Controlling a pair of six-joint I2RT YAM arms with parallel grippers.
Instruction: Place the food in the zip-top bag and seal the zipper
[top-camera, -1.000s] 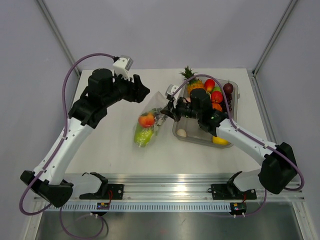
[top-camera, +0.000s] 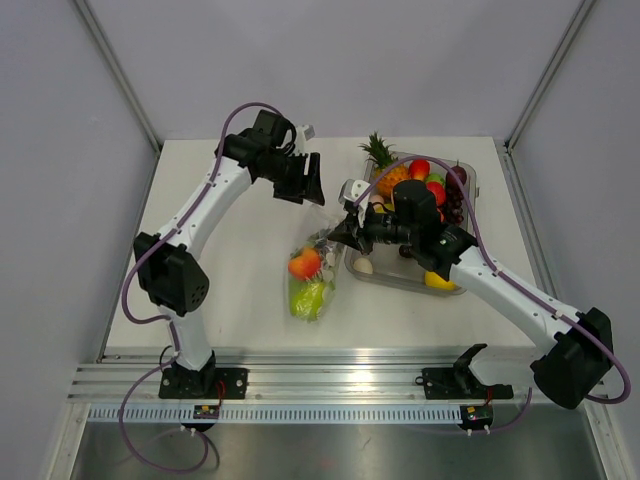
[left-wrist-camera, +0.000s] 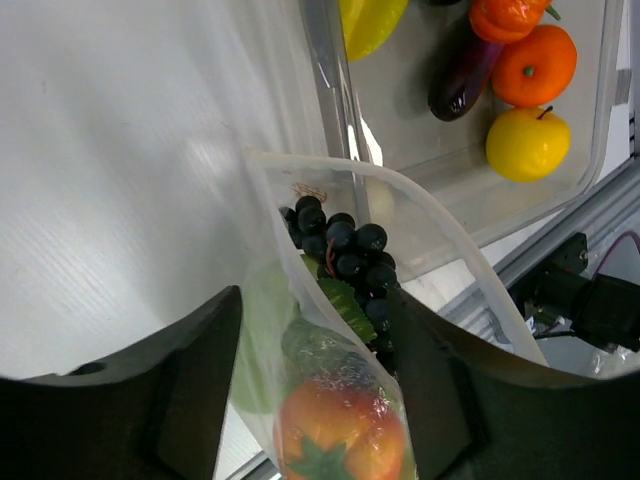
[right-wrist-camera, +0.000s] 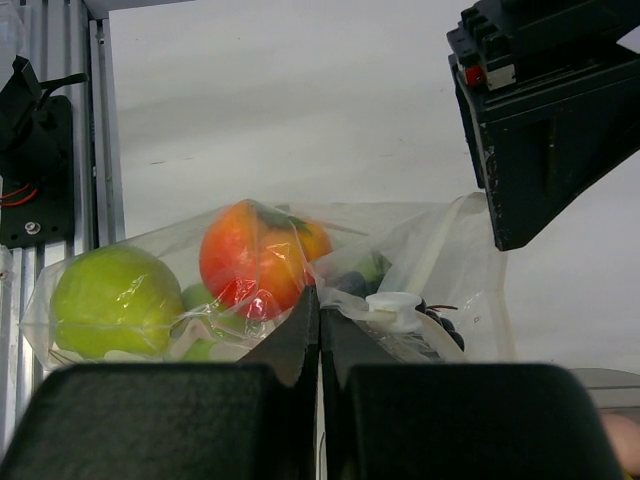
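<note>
The clear zip top bag (top-camera: 324, 274) hangs upright over the table, its mouth towards the back. Through the film show a red-orange tomato (top-camera: 304, 264), a green fruit (right-wrist-camera: 112, 302) at the bottom and dark grapes (left-wrist-camera: 350, 250) near the mouth. My right gripper is shut, with the bag's side film puckered at its fingertips. A white slider (right-wrist-camera: 394, 310) lies just beyond them. My left gripper is open at the mouth end, its fingers (left-wrist-camera: 205, 365) apart. The bag's mouth stands open in the left wrist view.
A grey tray (top-camera: 378, 279) right of the bag holds a pineapple (top-camera: 390, 178), a yellow fruit (top-camera: 438, 281) and several other foods. My right arm reaches across it. Bare table (top-camera: 230, 300) lies to the left.
The left gripper has moved right and come closer to the bag's mouth. The bag has shifted right and towards the front and swung more upright, along with a small move of the right gripper.
</note>
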